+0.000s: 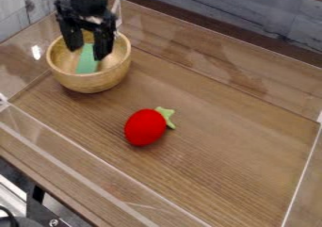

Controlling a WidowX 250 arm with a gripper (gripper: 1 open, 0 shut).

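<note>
My gripper (pixel 88 33) is open at the upper left, its dark fingers reaching down over a wooden bowl (pixel 104 85). Inside the bowl lies a pale green object (pixel 86 59), just below the fingers; whether they touch it I cannot tell. A red round object with a green top, like a strawberry or tomato (pixel 145 126), sits on the wooden table near the middle, away from my gripper.
The table (pixel 233 108) is clear across the right and lower parts. Its back edge and a pale wall are at the upper left, beside the bowl.
</note>
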